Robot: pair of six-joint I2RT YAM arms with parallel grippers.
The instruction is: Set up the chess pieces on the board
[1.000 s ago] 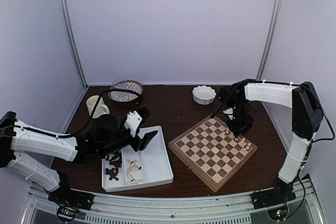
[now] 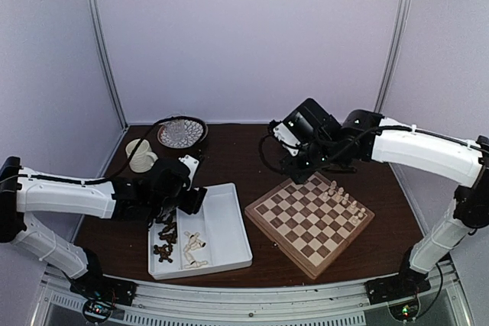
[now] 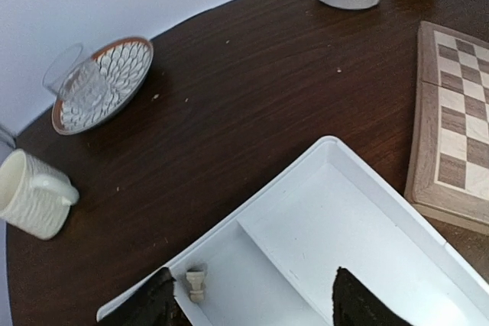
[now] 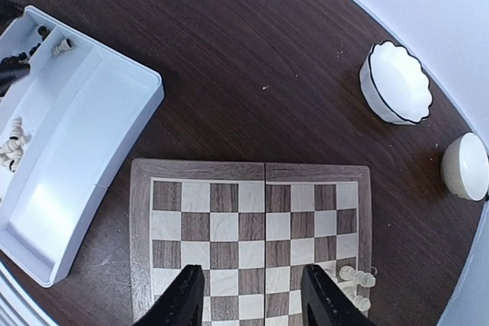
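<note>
The wooden chessboard [image 2: 294,246] lies on the right of the table, a row of light pieces [image 2: 342,198] standing along its right edge. Left of it sits the white tray [image 2: 238,227], where dark pieces [image 2: 164,248] and light pieces [image 2: 193,248] lie in separate compartments. Over the tray's back part hangs my left gripper, open and empty; a single light piece [image 3: 196,284] shows in the tray close to its left finger. My right gripper is open above the board's back part, with no piece between its fingers.
A cream mug [image 3: 38,196] and a patterned plate [image 3: 134,66] holding a clear glass stand at the back left. A white scalloped bowl [image 4: 397,85] and another white bowl [image 4: 466,166] are at the back. Bare table lies between plate and bowls.
The right arm has risen from the row of pieces and swung left, now covering the scalloped bowl in the top view. My left gripper has shifted slightly left and turned over the tray.
</note>
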